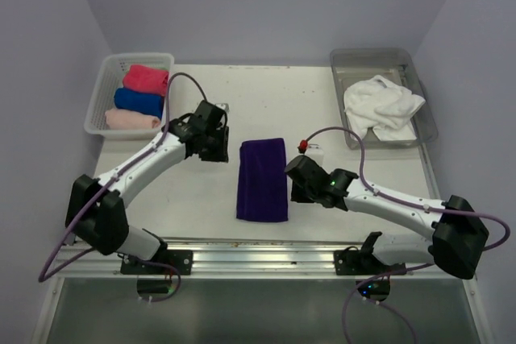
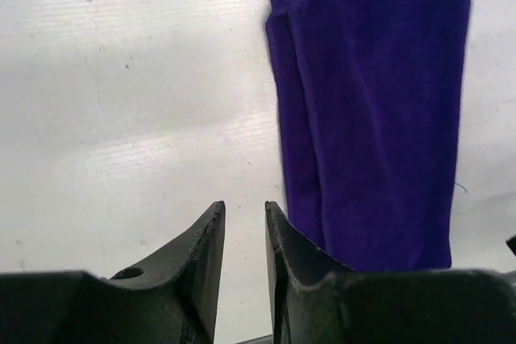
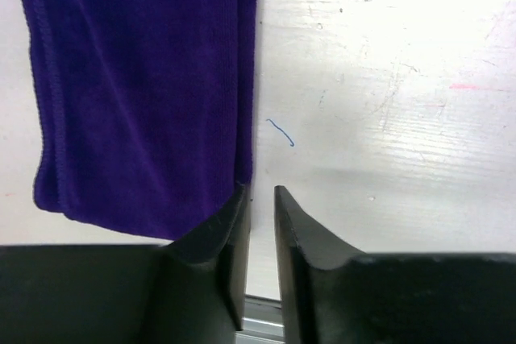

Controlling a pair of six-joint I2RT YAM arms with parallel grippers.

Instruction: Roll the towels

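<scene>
A dark purple towel [image 1: 262, 179], folded into a long upright rectangle, lies flat on the white table. My left gripper [image 1: 216, 152] is off its left side; in the left wrist view its fingertips [image 2: 274, 211] sit beside the towel's left edge, apart from each other with nothing seen between them. My right gripper [image 1: 302, 192] is at the towel's lower right; in the right wrist view its fingertips stand slightly apart near the towel's right edge [image 3: 242, 102], with nothing seen held.
A white basket [image 1: 101, 98] at the back left holds rolled red, blue and pink towels. A grey bin [image 1: 347, 70] at the back right holds white cloths [image 1: 383, 106]. The table's back middle is clear.
</scene>
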